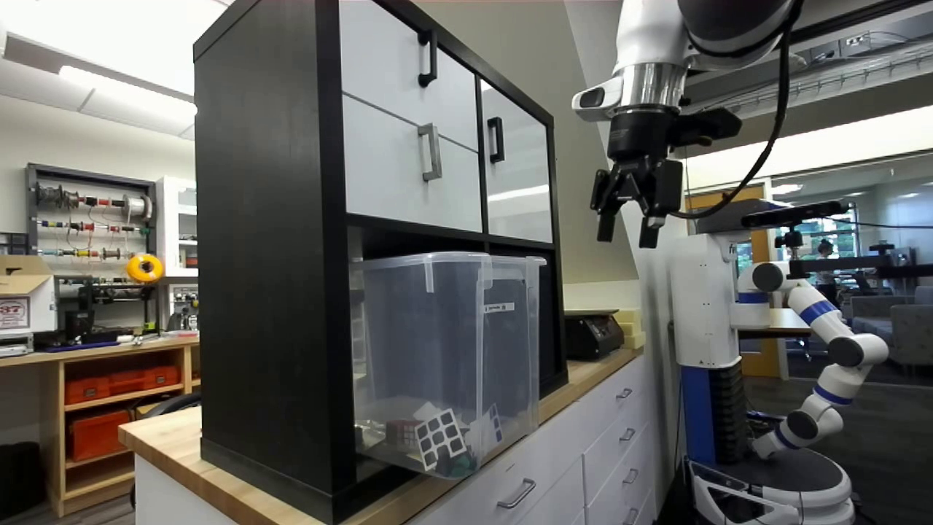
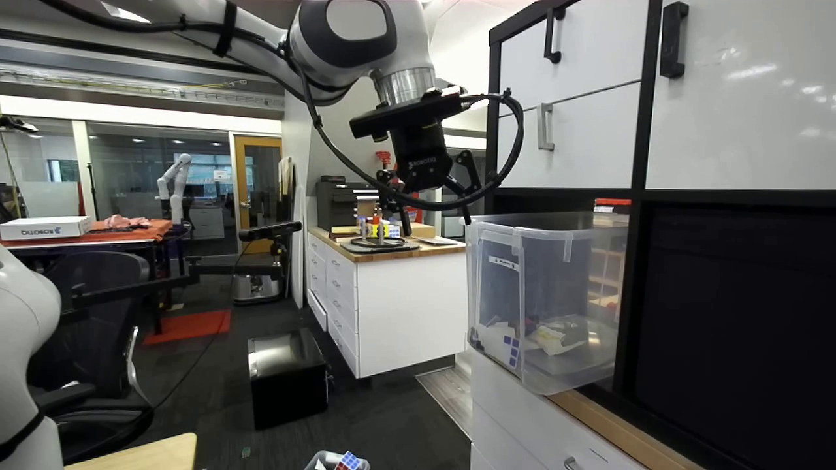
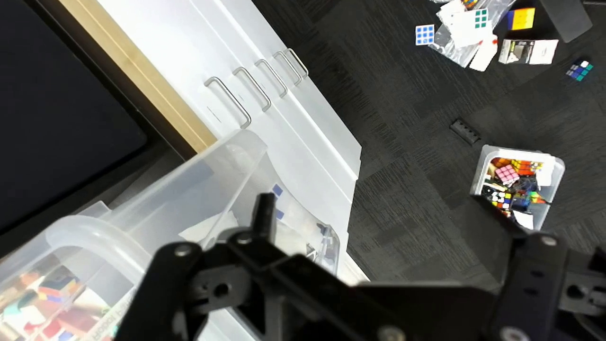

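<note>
My gripper [image 1: 627,235] hangs in the air in front of the black cabinet, its fingers apart and nothing between them. A large clear plastic bin [image 1: 420,341] juts from the cabinet's lower left opening over the counter edge. Inside its bottom lie a cube with a grid pattern [image 1: 441,439] and papers [image 2: 496,341]. Seen from the wrist, the bin's rim [image 3: 93,233] runs below and left of my gripper. On the floor, a small grey bin [image 3: 483,165] holds several coloured cubes and other bits.
Cubes, bags and cards [image 3: 468,34] lie scattered on the dark floor, with a small black block [image 3: 464,131] nearer the grey bin. Cabinet handles [image 1: 430,152] stick out above the clear bin. A black box [image 2: 288,376] stands on the floor.
</note>
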